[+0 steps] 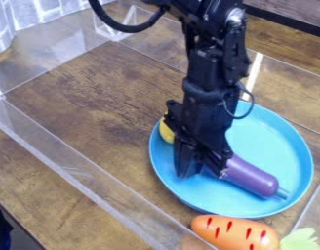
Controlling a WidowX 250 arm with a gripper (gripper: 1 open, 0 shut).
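My black gripper (189,156) reaches down into a light blue plate (275,146), its tip over the plate's left part. It is shut; the arm hides what, if anything, is at its fingertips. A purple eggplant-like toy (253,180) lies on the plate to the right of the gripper. A yellow object (166,131) at the plate's left is mostly hidden behind the arm.
An orange toy carrot (232,232) lies just in front of the plate. Clear plastic walls (91,181) border the wooden floor (78,103), whose left part is empty.
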